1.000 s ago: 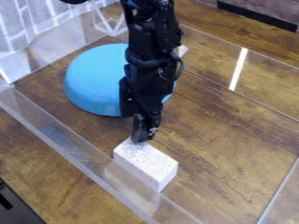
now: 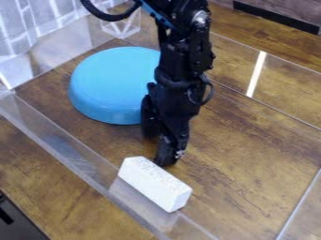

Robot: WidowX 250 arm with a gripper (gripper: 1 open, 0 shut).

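My black gripper [image 2: 170, 141] hangs down in the middle of the camera view, its tip low over the wooden surface, just behind a white block [image 2: 154, 183]. The block lies near the clear plastic wall at the front. The dark fingers blend together, so their spread is hard to make out; nothing shows held in them. A round blue object [image 2: 103, 80] sits behind and left of the gripper, partly hidden by it.
A clear wall [image 2: 69, 155] runs diagonally across the lower left. The wooden floor [image 2: 251, 141] to the right is bare, with a white line toward the back. A pale curtain stands at the top left.
The gripper has come slightly lower and a little to the right since a second ago. The white block has shifted slightly toward the front left.
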